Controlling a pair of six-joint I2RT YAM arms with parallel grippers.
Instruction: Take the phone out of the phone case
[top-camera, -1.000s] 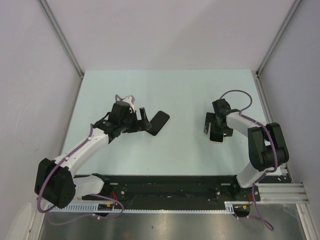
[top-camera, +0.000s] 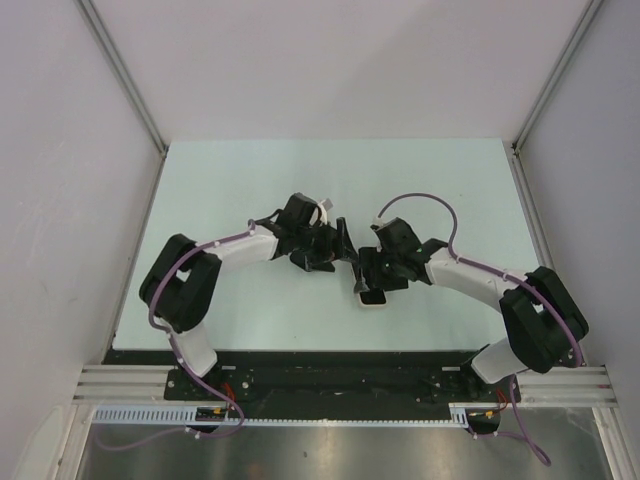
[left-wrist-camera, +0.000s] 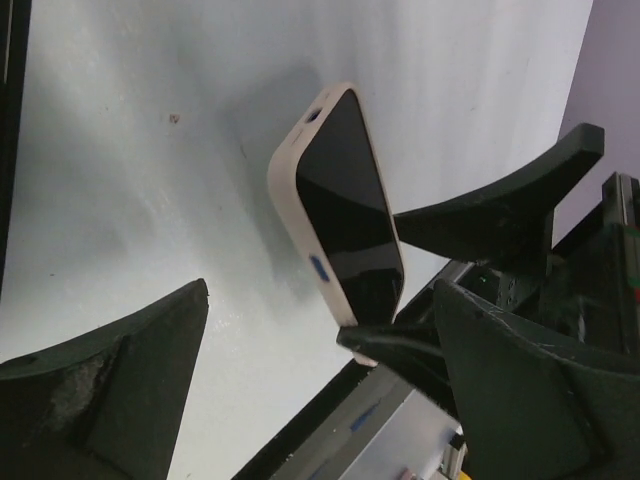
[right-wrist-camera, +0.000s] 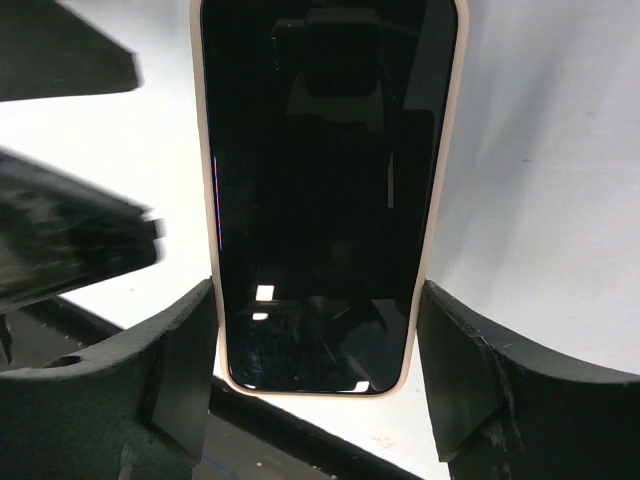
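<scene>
The phone (right-wrist-camera: 320, 220), dark-faced with a pale beige case (left-wrist-camera: 283, 180) round its edge, hangs over the table. My right gripper is closed on its two long sides, a finger pressing each edge. In the left wrist view the phone's bottom end points toward my left gripper, which stands open. Its fingers (left-wrist-camera: 110, 390) are spread wide, and the phone lies across the view between and beyond them, apparently untouched. One pair of dark left fingers (right-wrist-camera: 70, 235) also shows beside the phone in the right wrist view. The phone's back is hidden.
A flat black rectangular object (top-camera: 322, 267) lies on the table, partly covered by the left arm. The two grippers are very close together at mid-table. White table (top-camera: 240, 180) is clear behind and to both sides.
My right gripper has carried the cased phone left to the middle of the table. My left gripper has moved right, past the flat black object, and now stands beside the phone.
</scene>
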